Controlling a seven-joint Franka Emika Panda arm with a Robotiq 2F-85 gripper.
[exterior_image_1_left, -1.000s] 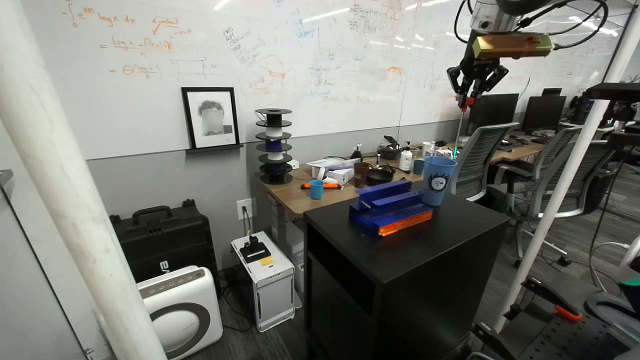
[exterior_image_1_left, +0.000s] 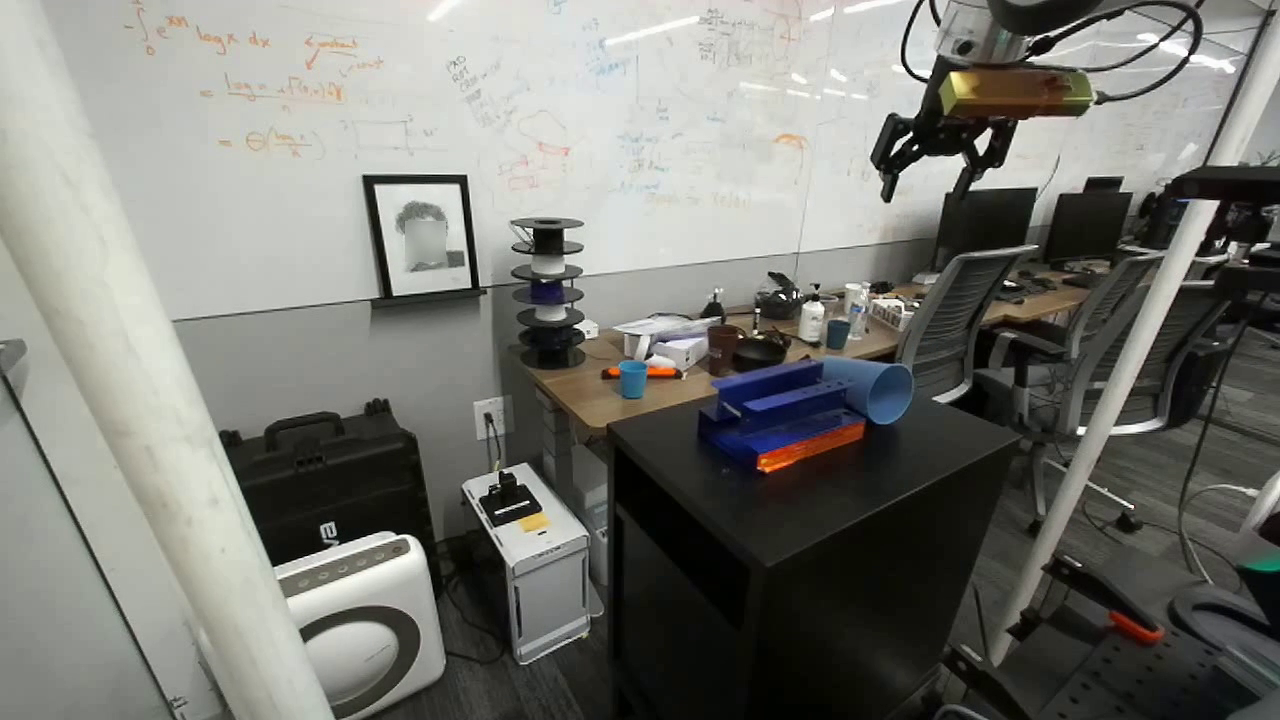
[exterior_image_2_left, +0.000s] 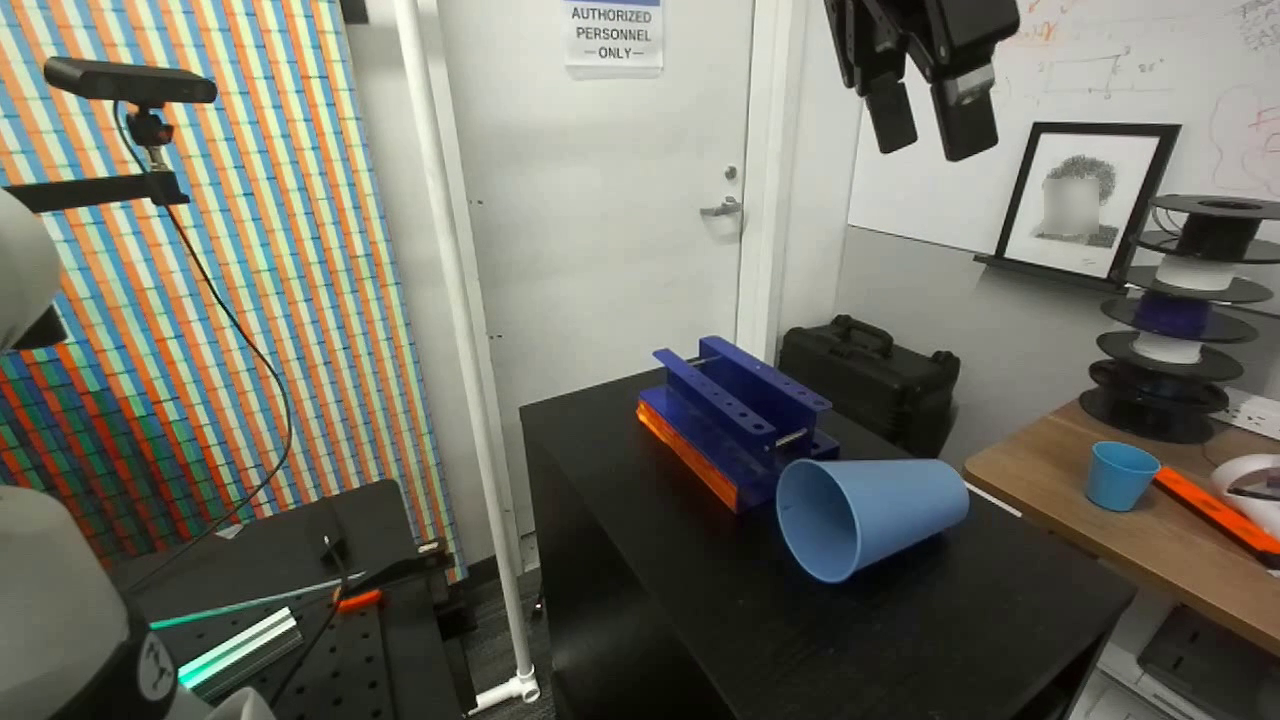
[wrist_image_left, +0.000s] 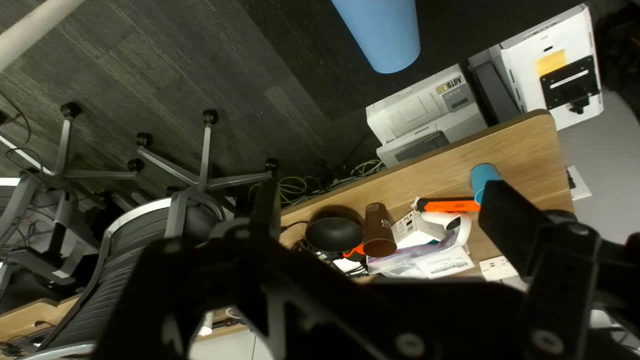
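Observation:
A light blue cup (exterior_image_1_left: 883, 391) lies on its side on top of the black cabinet (exterior_image_1_left: 768, 528). Its mouth faces toward the near left in exterior view 2, where the cup (exterior_image_2_left: 902, 510) rests close to a dark blue rack (exterior_image_2_left: 734, 420) with an orange side. In the wrist view only the base end of the cup (wrist_image_left: 388, 42) shows, at the top edge. High above the cabinet my gripper (exterior_image_1_left: 925, 182) stands open, its fingers spread with nothing between them. The gripper (exterior_image_2_left: 932, 138) is well clear of the cup.
Behind the cabinet runs a wooden desk (wrist_image_left: 528, 147) holding a small blue cup (wrist_image_left: 483, 179), a brown cup (wrist_image_left: 378, 228) and a black bowl (wrist_image_left: 333, 231). A white pole (exterior_image_1_left: 1110, 396) rises at the right. The cabinet top's front part is bare.
My gripper has opened; the thin red-topped tool it held is out of sight. The blue cup, upright a second ago, has tipped onto its side. My arm has shifted slightly left.

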